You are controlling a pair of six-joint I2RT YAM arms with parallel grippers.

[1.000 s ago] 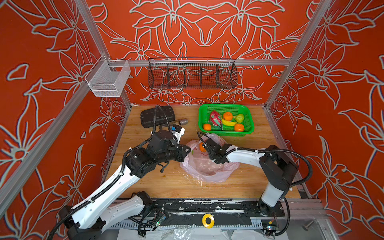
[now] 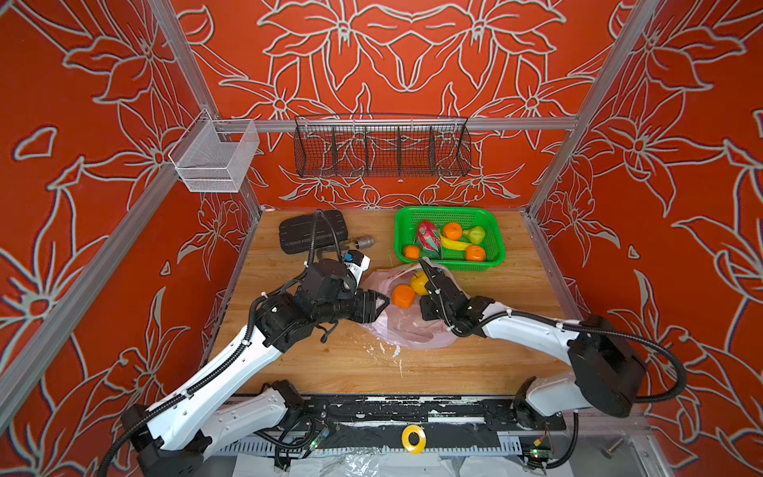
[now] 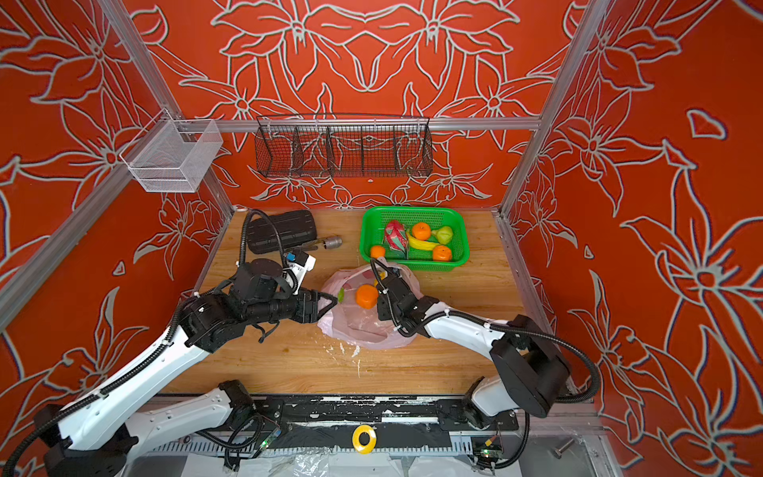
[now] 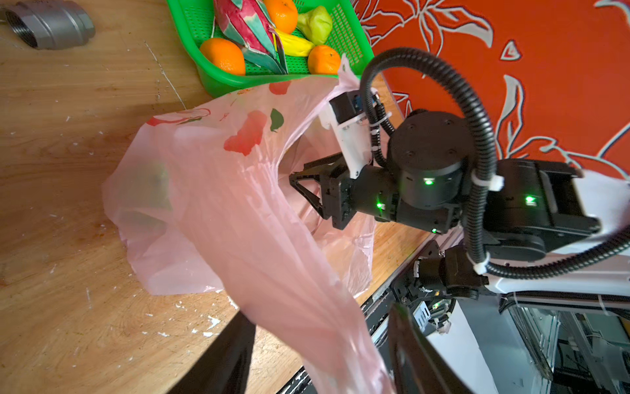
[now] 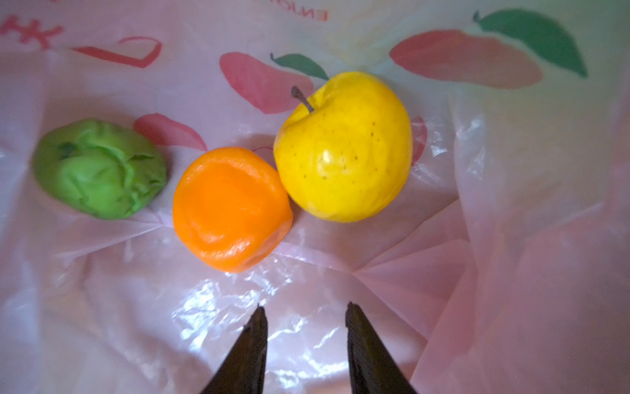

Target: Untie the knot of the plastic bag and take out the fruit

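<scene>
The pink plastic bag (image 2: 405,330) lies open on the table. Inside are a green fruit (image 5: 98,167), an orange (image 5: 233,210) and a yellow apple (image 5: 344,147). My left gripper (image 2: 380,303) is at the bag's left edge, part open, with bag film rising between its blurred fingers; whether it grips is unclear. My right gripper is over the bag's inside, below the fruit in its wrist view. Its fingertips show apart, and whether anything is pinched between them is unclear.
A green basket (image 2: 496,258) of fruit stands behind the bag. A black case (image 2: 306,234) and a metal fitting (image 4: 62,26) lie at back left. Wire baskets (image 2: 381,159) hang on the back rail. The table's front is mostly clear.
The right arm has shifted and turned, exposing more fruit in the bag. The left gripper has moved slightly right. The bag has shifted a little.
</scene>
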